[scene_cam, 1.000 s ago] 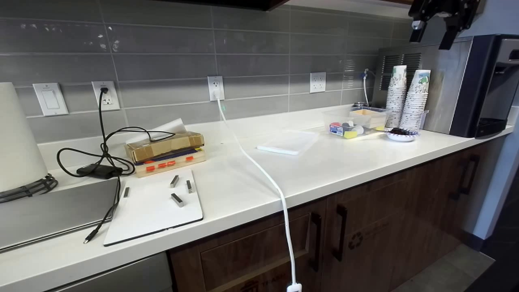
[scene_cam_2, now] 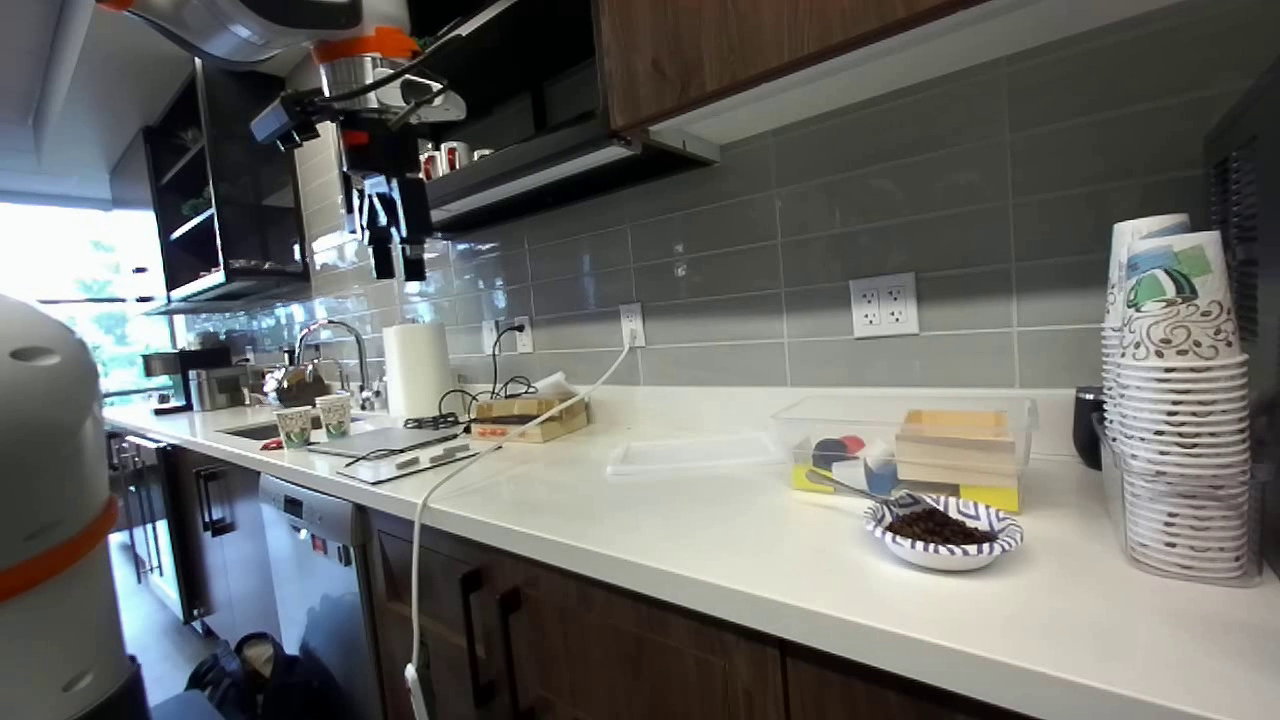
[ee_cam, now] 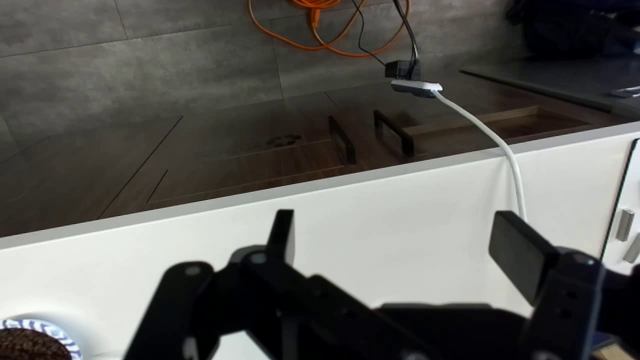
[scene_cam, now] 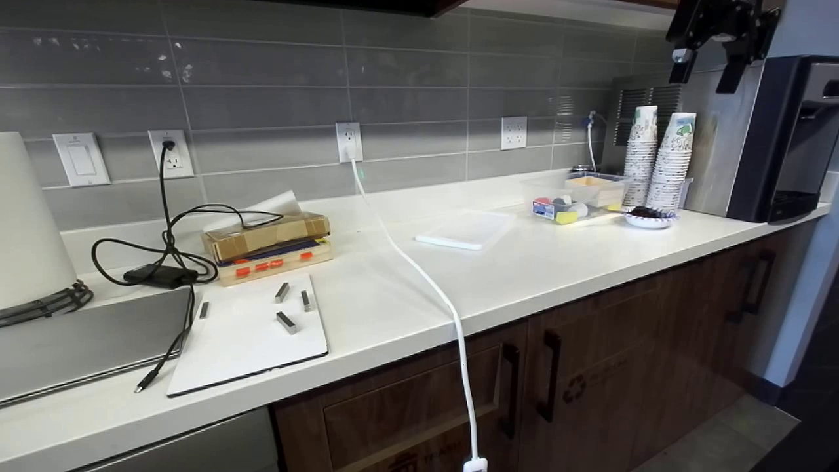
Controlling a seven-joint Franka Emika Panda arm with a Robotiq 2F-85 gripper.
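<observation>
High over the counter hangs my gripper [scene_cam: 705, 78], open, with clear space between its fingers. In the wrist view the two fingers [ee_cam: 520, 255] stand wide apart above bare white counter [ee_cam: 384, 240]. Exterior view 2 shows the gripper [scene_cam_2: 398, 271] well above the worktop, pointing down. A patterned bowl [scene_cam_2: 944, 554] of dark brown bits sits on the counter, with a spoon [scene_cam_2: 840, 482] leaning at its rim; in the wrist view its edge shows at the lower left. Behind it stands a clear plastic bin [scene_cam_2: 786, 420] with sponges and wooden blocks.
Stacked paper cups [scene_cam: 668, 169] stand at the right. A white cord [scene_cam: 417, 263] crosses the counter and hangs over its front edge. Small metal blocks [scene_cam: 286, 322] lie on a white board [scene_cam: 236, 354] beside cardboard boxes [scene_cam: 271, 240]. A flat clear lid [scene_cam: 464, 228] lies mid-counter.
In exterior view 1 my gripper has shifted slightly right and down, staying open. The things on the counter have not moved.
</observation>
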